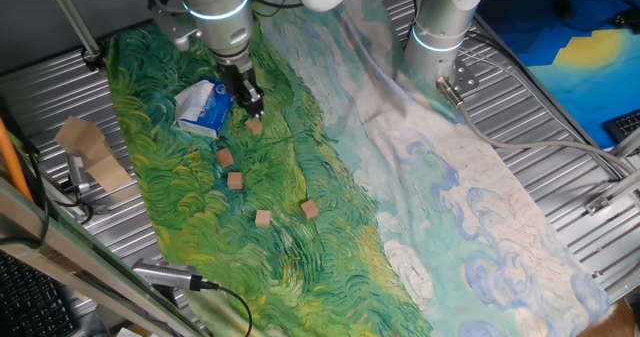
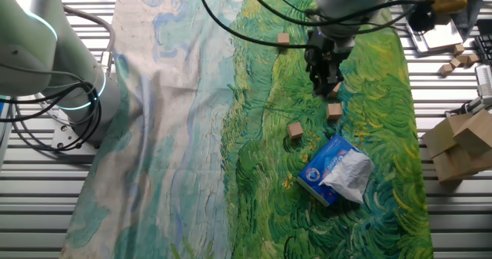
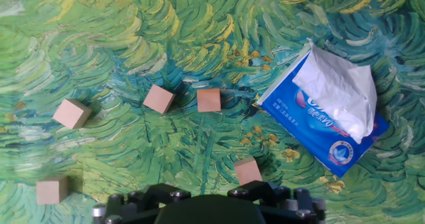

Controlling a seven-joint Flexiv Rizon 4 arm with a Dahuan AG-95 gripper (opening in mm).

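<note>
Several small wooden cubes lie scattered on the green part of the cloth. In exterior view 1, one cube (image 1: 253, 126) sits just below my gripper (image 1: 257, 113), partly covered by its tips. The wrist view shows a nearby cube (image 3: 248, 171) just ahead of the right finger. My gripper appears open there, its two fingers apart and nothing visible between them. Farther off are a pair of close cubes (image 3: 159, 99), one of them orange-toned. Two more cubes (image 3: 52, 190) lie to the left.
A blue tissue pack (image 3: 319, 111) with a white tissue sticking out lies beside the cubes. An open cardboard box (image 1: 95, 155) stands off the cloth. Cables (image 2: 254, 30) cross exterior view 2. The pale side of the cloth (image 1: 450, 207) is clear.
</note>
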